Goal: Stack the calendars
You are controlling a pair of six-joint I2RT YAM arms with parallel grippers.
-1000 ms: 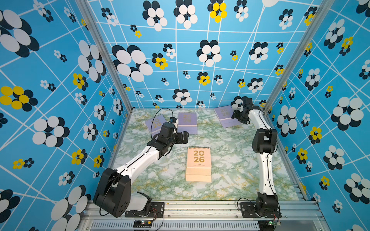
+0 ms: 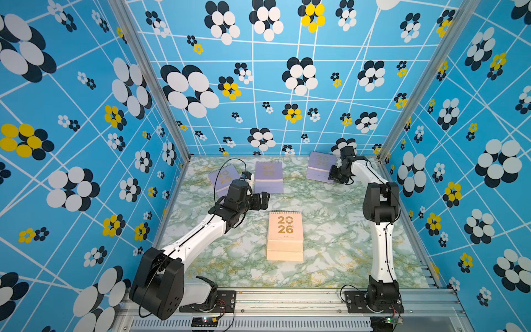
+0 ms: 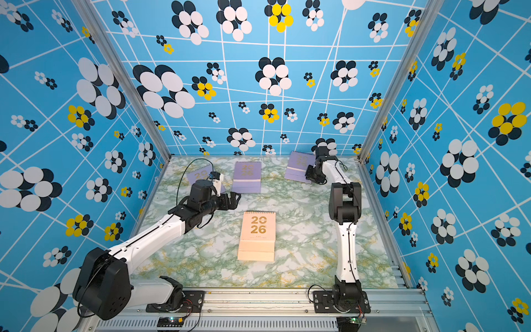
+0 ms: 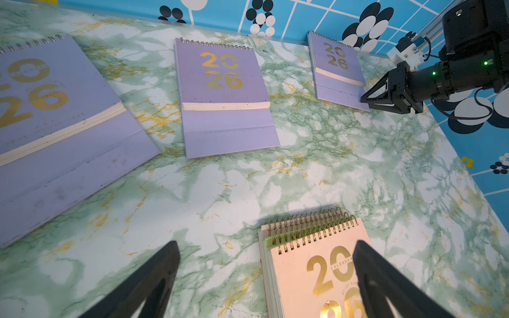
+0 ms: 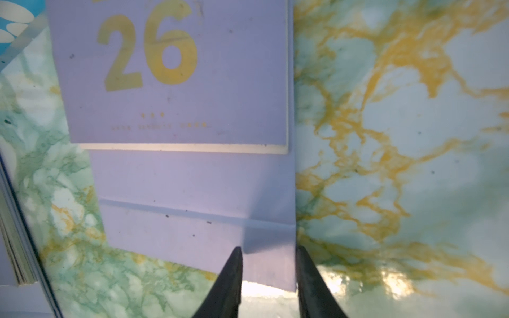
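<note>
Three purple 2026 calendars lie along the back: one at left [image 4: 58, 106], one in the middle [image 4: 225, 127], one at right [image 5: 175, 106]. A peach calendar [image 2: 284, 243] lies front centre, apparently atop others, since several spiral bindings show in the left wrist view. My left gripper hangs open above the table near the peach stack, nothing between its fingers. My right gripper is at the lower right corner of the right purple calendar, fingers part open, one over its flap and one at its edge; whether it touches is unclear.
Bare marble table [image 2: 343, 221] surrounds the peach stack and fills the front right. Patterned walls stand close behind the purple calendars and at both sides. The left arm stretches over the left half of the table.
The right purple calendar turned straighter. My right gripper has moved toward the front left of where it was, down by that calendar's corner. The left arm shifted slightly.
</note>
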